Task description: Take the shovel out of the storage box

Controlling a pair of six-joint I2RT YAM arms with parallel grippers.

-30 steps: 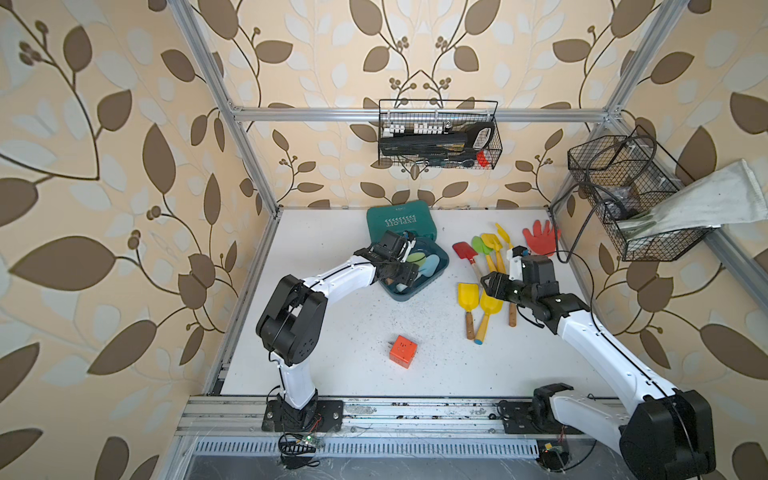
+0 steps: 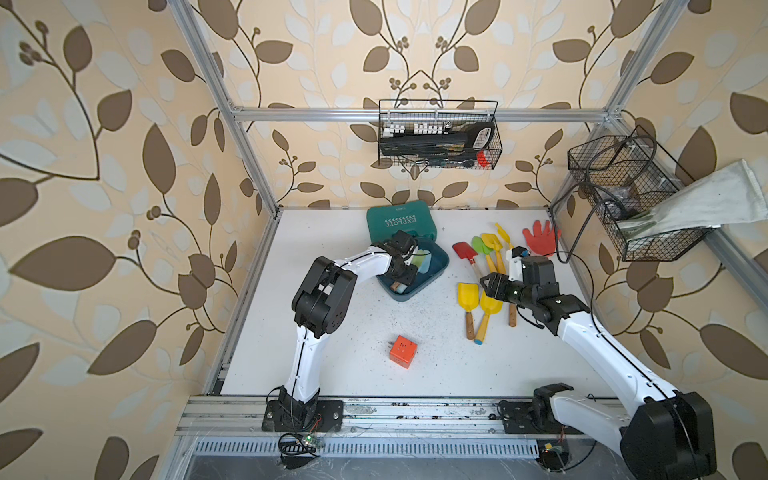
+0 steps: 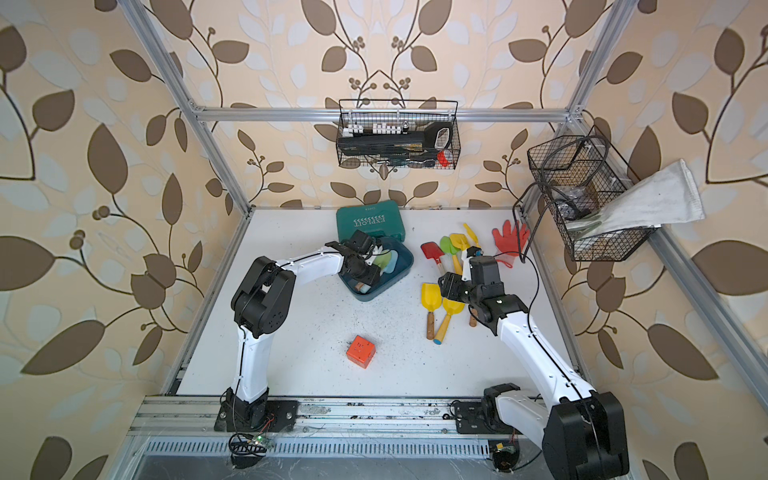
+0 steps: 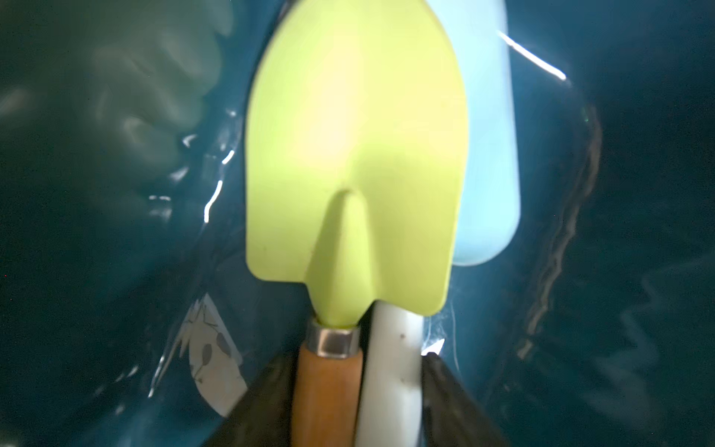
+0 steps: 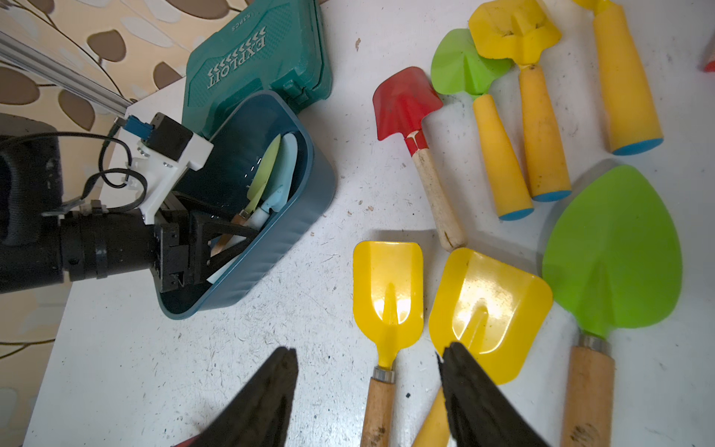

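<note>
In the dark teal storage box (image 5: 301,195) lie a light yellow-green shovel (image 4: 350,119) with a wooden handle and, partly beneath it, a light blue shovel (image 4: 484,186) with a pale handle. My left gripper is down inside the box; in the left wrist view its blurred fingers sit either side of both handles, part open, and whether they grip is unclear. My right gripper stands open over the yellow shovels on the table, nothing held.
Several shovels, including a red one (image 5: 402,104), and a red glove (image 3: 509,240) lie to the right. The green case lid (image 2: 400,220) is behind the box; an orange cube (image 2: 403,351) sits at the front. The left of the table is clear.
My left arm has moved right and its gripper has settled lower into the box over the last second. My right arm has not moved.
</note>
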